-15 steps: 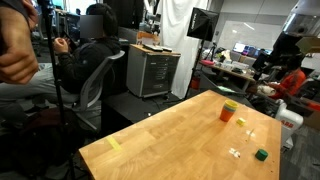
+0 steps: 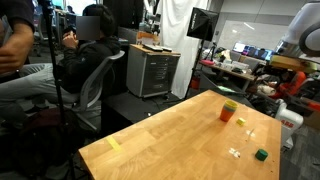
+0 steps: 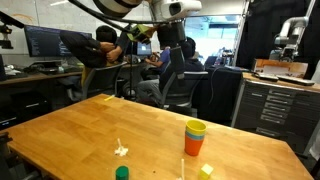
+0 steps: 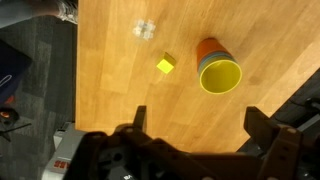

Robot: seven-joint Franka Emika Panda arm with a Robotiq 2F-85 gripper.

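My gripper stands open high above the table, its two dark fingers spread with nothing between them. Ahead of the fingers in the wrist view is a small stack of cups (image 4: 219,74), yellow at the rim and orange-red at the base. Seen from the side, the stack (image 3: 195,137) stands upright on the wood. A small yellow block (image 4: 166,64) lies close by it, apart from the cups. Small white pieces (image 4: 144,29) lie farther off. Toward the near side in the second exterior view sits a green object (image 3: 122,173).
Much of the wooden table (image 2: 165,145) is bare. A yellow patch (image 2: 113,143) marks its far left part. A person (image 2: 88,45) sits in a chair beyond the table, and another is partly visible at the left edge. A drawer cabinet (image 3: 275,105) stands behind.
The arm has shifted, with more of its white link now showing at the right edge. The hand at the left edge has moved slightly but is still in view. Nothing on the table has visibly moved.
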